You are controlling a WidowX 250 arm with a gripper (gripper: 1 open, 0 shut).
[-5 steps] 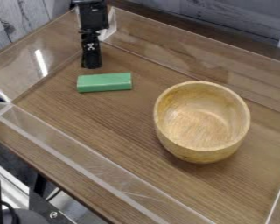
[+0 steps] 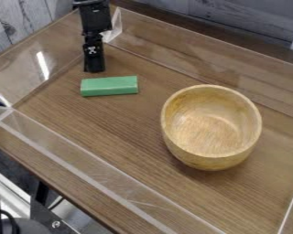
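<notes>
A black robot gripper (image 2: 94, 57) reaches down from the top of the view to the wooden table, its fingertips low over the left back area. It stands open, though its fingers are small and dark in this view. Just below it and a little to the right lies a flat green block (image 2: 109, 86), apart from the gripper. A large tan round bowl (image 2: 211, 155) stands to the right of the block, nearer the front.
The wooden table (image 2: 113, 155) is clear at the front left and at the back right behind the bowl. Dark cables or parts lie beyond its left edge at the lower left.
The gripper has shifted very slightly at the back left. The block and bowl have not moved.
</notes>
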